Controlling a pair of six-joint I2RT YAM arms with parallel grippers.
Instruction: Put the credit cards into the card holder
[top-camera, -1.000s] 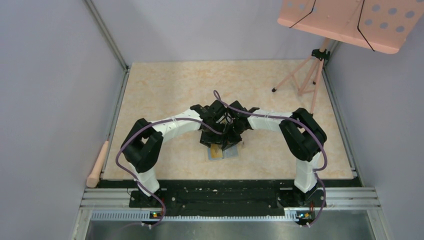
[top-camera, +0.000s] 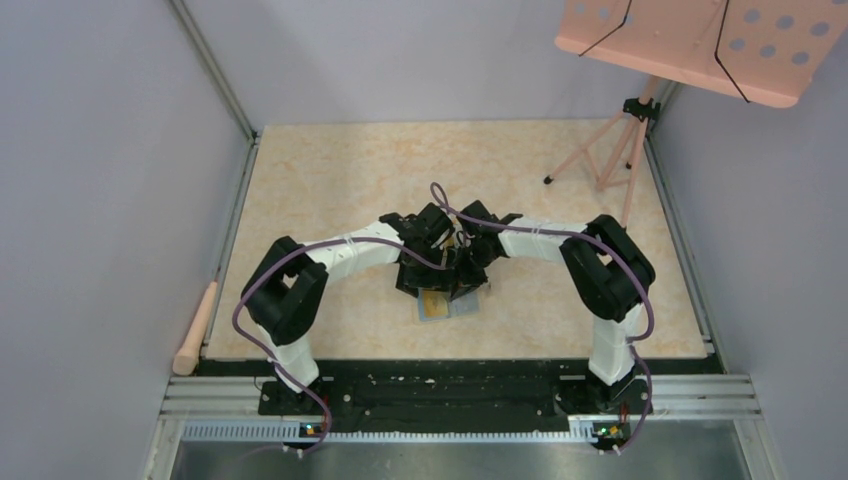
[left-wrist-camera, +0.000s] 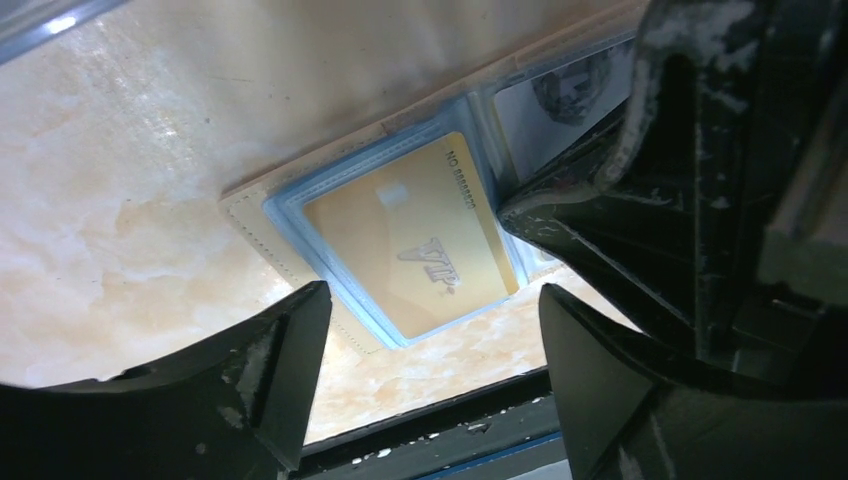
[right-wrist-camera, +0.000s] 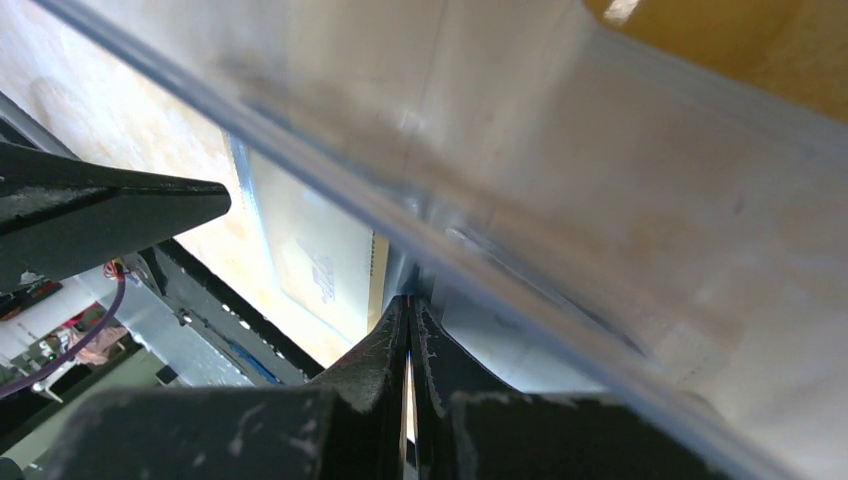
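Note:
The open card holder (left-wrist-camera: 283, 180) lies flat on the table, its two blue-edged clear pockets side by side. A gold VIP card (left-wrist-camera: 400, 245) sits in its left pocket and a grey-white card (left-wrist-camera: 560, 115) shows in the right one, partly covered by the right arm. My left gripper is open over the near edge of the gold card's pocket, nothing between its fingers. At the inner border beside the gold card, my right gripper is shut, its tips down by the holder; nothing shows between them.
A clear, blurred edge (right-wrist-camera: 330, 185) crosses the right wrist view, with a gold-coloured item (right-wrist-camera: 750, 45) behind it. Both arms crowd closely together above the holder. A pink tripod (top-camera: 620, 150) stands at the back right; a light wooden stick lies along the table's left edge, near the front.
The card holder has slid very slightly to the right. My left gripper has come down a little; the right one has barely moved.

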